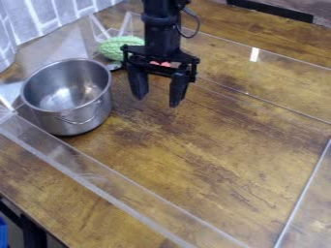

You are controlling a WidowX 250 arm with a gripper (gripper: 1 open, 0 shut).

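Observation:
The black gripper (159, 83) hangs from the top centre over the wooden table, its two fingers apart with nothing visible between them. Just left of it stands a large steel pot (68, 97). Behind the gripper lie a green object (114, 46) and a small red object (165, 65), partly hidden by the arm.
The table (233, 155) is bare to the right and front, with clear plastic strips along its edges. A pale crumpled cloth or sheet lies at the back left, behind the pot.

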